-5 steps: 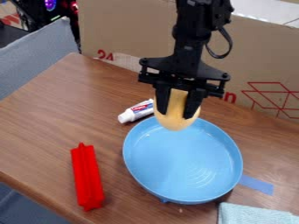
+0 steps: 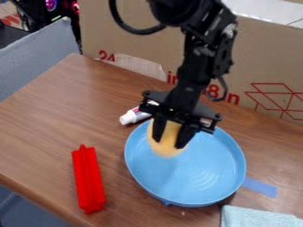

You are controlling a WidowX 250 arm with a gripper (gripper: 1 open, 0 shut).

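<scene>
My gripper (image 2: 175, 129) is shut on a pale yellow object (image 2: 164, 144), its lower end low over the left back part of a light blue plate (image 2: 190, 177); whether it touches the plate I cannot tell. A white toothpaste tube (image 2: 134, 113) lies behind the plate, partly hidden by the gripper. A red elongated object (image 2: 88, 177) lies left of the plate on the wooden table.
A cardboard box (image 2: 267, 80) stands along the back. A folded pale cloth (image 2: 258, 219) lies at the front right, near blue tape (image 2: 260, 187). The table's left part (image 2: 48, 124) is clear, bordered by a grey edge.
The gripper has moved down and slightly left with the yellow object, lowering it over the plate. The plate, tube and red object stay in place.
</scene>
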